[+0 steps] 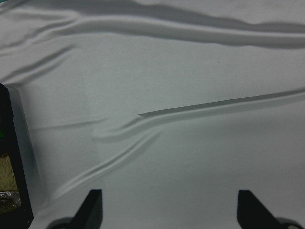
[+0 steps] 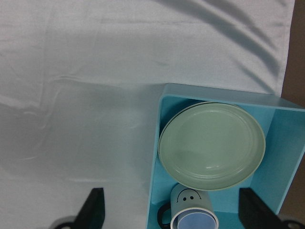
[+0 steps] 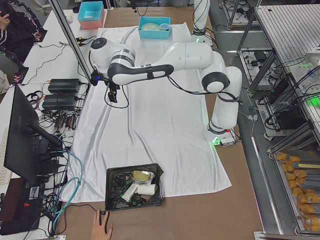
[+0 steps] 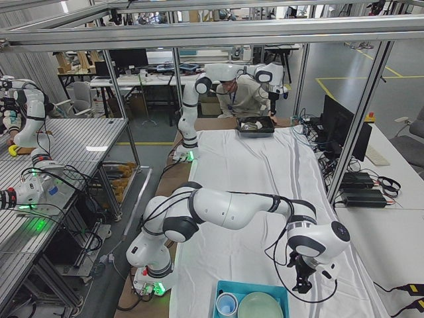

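My left gripper (image 3: 112,95) hangs open over the white cloth (image 3: 145,130), with nothing between its fingers; the black bin (image 3: 114,202) shows at the edge of the left wrist view. My right gripper (image 4: 303,281) is open and empty above the blue box (image 2: 276,167). The box holds a pale green plate (image 2: 212,145) and a smiley mug (image 2: 188,202) with a black handle. The black bin holds white items, something yellowish and crumpled dark material.
The middle of the cloth is clear. A monitor (image 3: 22,140), black boxes (image 3: 62,85) and cables line one side. A person's hand (image 3: 100,225) rests beside the black bin. Metal frame posts (image 4: 361,112) stand along the table.
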